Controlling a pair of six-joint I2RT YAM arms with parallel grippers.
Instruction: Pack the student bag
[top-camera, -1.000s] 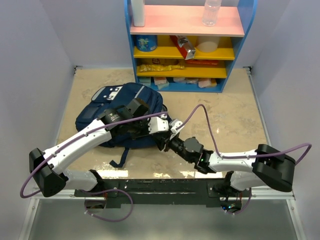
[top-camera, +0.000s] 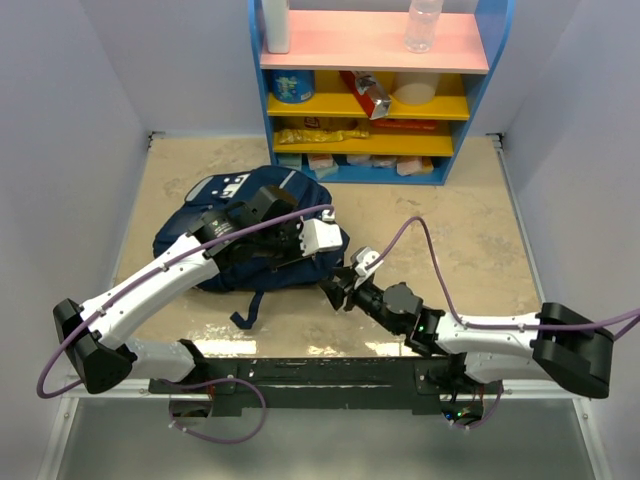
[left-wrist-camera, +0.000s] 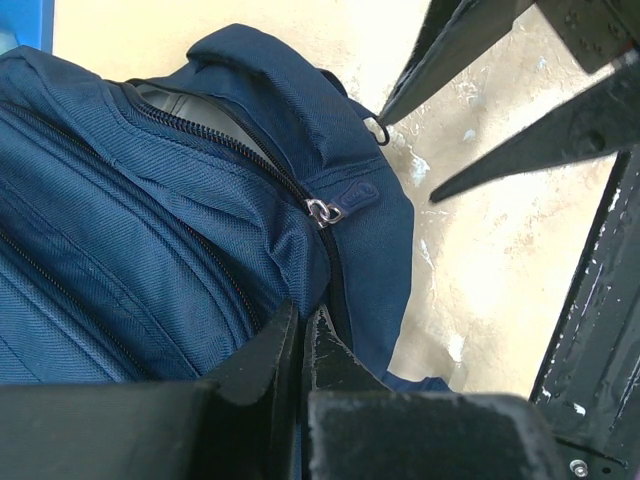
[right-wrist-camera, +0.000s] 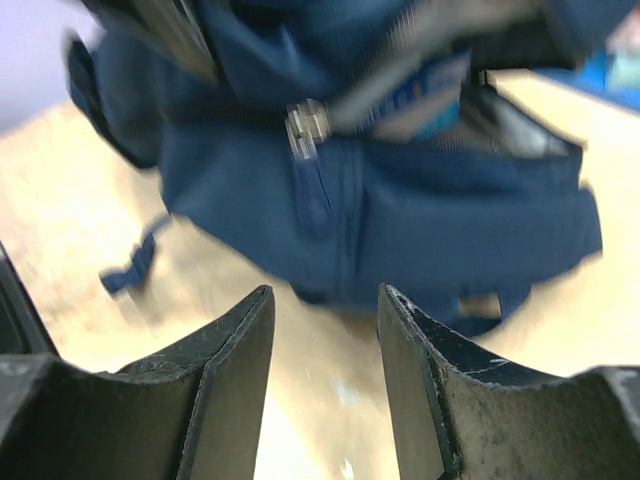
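The navy student bag (top-camera: 230, 190) lies on the left of the table, its zip partly open, with a pale inside showing at the gap (left-wrist-camera: 215, 120) in the left wrist view. My left gripper is shut on the bag's fabric beside the zip. The metal zip pull (left-wrist-camera: 322, 211) with its navy tab (left-wrist-camera: 355, 197) hangs just past those fingers. To the right of the bag, my right gripper (top-camera: 338, 287) stands part open. Between its fingertips only bare table shows; the zip tab (right-wrist-camera: 312, 195) appears farther ahead, apart from them.
Behind the bag stands a blue shelf (top-camera: 480, 100) holding a blue can (top-camera: 292, 86), a red box (top-camera: 366, 95), yellow packets (top-camera: 322, 135) and a clear bottle (top-camera: 422, 25). The right side of the table is clear.
The right gripper was at the bag's right end a second ago and has since drawn off a little to the right. The left gripper shifted only slightly, and the bag's right end extends farther right.
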